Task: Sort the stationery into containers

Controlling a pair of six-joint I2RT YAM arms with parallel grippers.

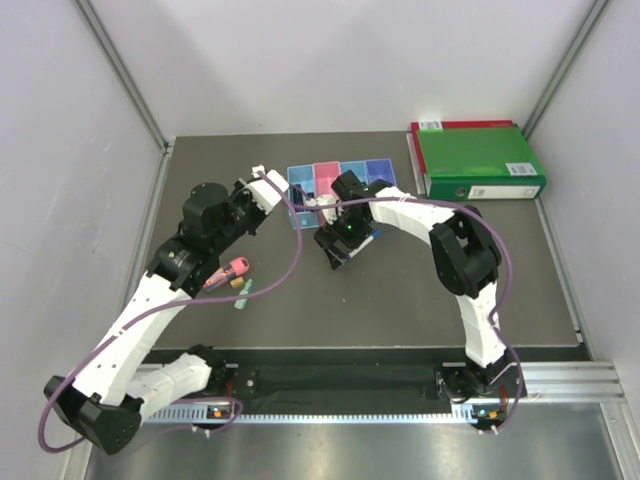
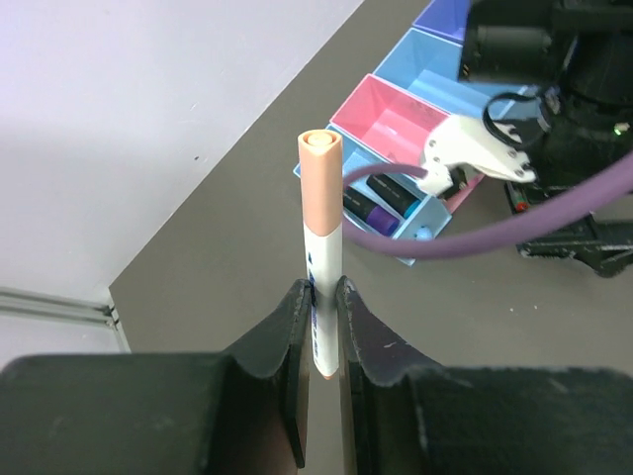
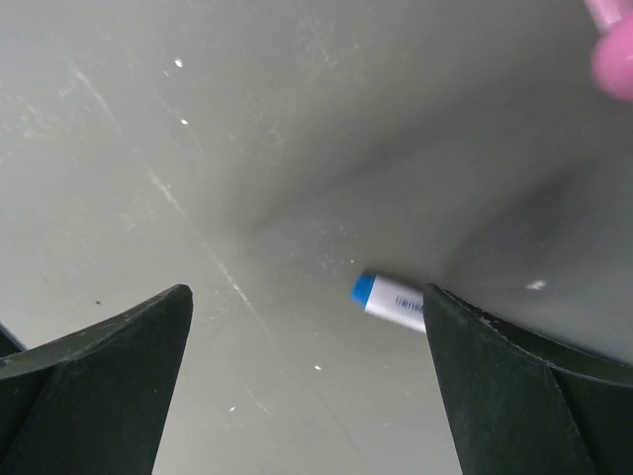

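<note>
A white marker with a peach end [image 2: 322, 183] stands upright between the fingers of my left gripper, shut on its lower half. My right gripper is open low over the table. A white marker with a blue end [image 3: 398, 303] lies on the table there, partly hidden behind the right-hand finger. The divided tray [image 1: 326, 176] has light blue, pink, blue and purple compartments. Two dark markers [image 2: 394, 194] lie in the light blue compartment. On the left of the table are a pink item [image 1: 239, 265], a small yellow block [image 1: 237, 283] and a green item [image 1: 243, 293].
Green and red binders [image 1: 480, 155] are stacked at the back right. A purple cable [image 2: 475, 236] arcs across the left wrist view in front of the tray. The right arm [image 1: 405, 213] reaches in at the tray's front. The front middle of the table is clear.
</note>
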